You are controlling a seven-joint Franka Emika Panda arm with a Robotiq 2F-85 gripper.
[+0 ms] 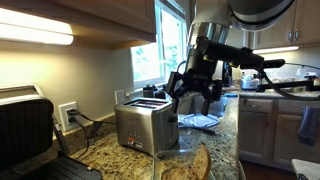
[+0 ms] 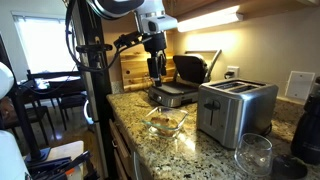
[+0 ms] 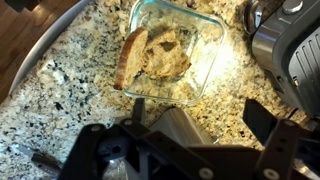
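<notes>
My gripper (image 1: 190,103) hangs open above the counter, in front of the toaster, with no object visible between its fingers. In the wrist view the finger tips (image 3: 260,120) stand wide apart. Ahead of them a clear glass dish (image 3: 208,62) holds pieces of brown bread (image 3: 167,58), one of them leaning at the dish's side. Exterior view 2 has the gripper (image 2: 156,80) well above the dish (image 2: 180,121). The silver two-slot toaster (image 2: 222,108) stands apart from the dish on the counter.
A black grill (image 2: 175,95) sits at the back beside the dish. An empty drinking glass (image 2: 254,155) stands by the toaster. Overhead, a wooden cabinet (image 1: 105,20) limits height by the wall. Speckled counter (image 2: 165,155) lies bare in front of the dish.
</notes>
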